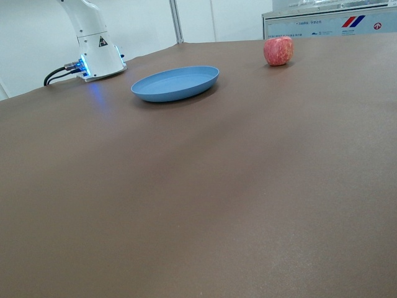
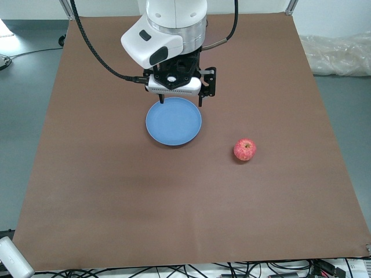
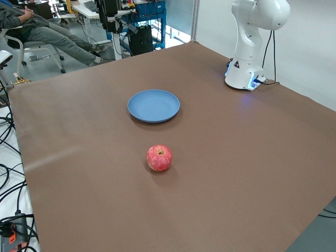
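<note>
A blue round plate lies flat on the brown table; it also shows as the blue plate in the top view and the plate in the right view. A red apple, also the apple and apple, sits on the table apart from the plate, to its lower right in the left view. The gripper hangs above the plate's far edge in the left view, with nothing seen between its two black fingers, which stand apart.
The table around plate and apple is clear. Cables run along its near edge in the left view. In the right view a white robot base stands at the back right, and a seated person is beyond the table's edge.
</note>
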